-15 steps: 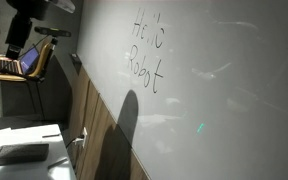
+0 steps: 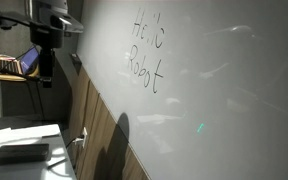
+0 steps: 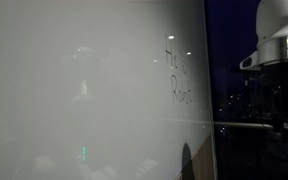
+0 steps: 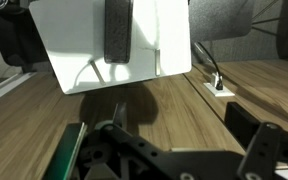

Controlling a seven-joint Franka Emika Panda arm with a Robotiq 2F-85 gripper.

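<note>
My gripper is open in the wrist view, in front of the wood wall panelling, and nothing shows between its fingers. In exterior view 1 the gripper point(image 2: 46, 68) hangs at the upper left, above the white table and apart from it. A dark oblong block point(image 4: 117, 30) lies on the white table point(image 4: 72, 45), with a thin stick-like object point(image 4: 157, 65) beside it. The whiteboard point(image 2: 209, 75) bears the handwriting "Hello Robot" point(image 2: 147, 50) and a small green mark point(image 2: 200, 128).
A wall outlet point(image 4: 219, 86) with a plugged cable is near the table. A laptop point(image 2: 28, 62) and a chair stand behind the arm in exterior view 1. Wood panelling point(image 2: 102, 135) runs below the whiteboard.
My gripper has moved right and downward in exterior view 1. Its shadow on the board and panelling has shifted lower and left. The table's objects look unmoved.
</note>
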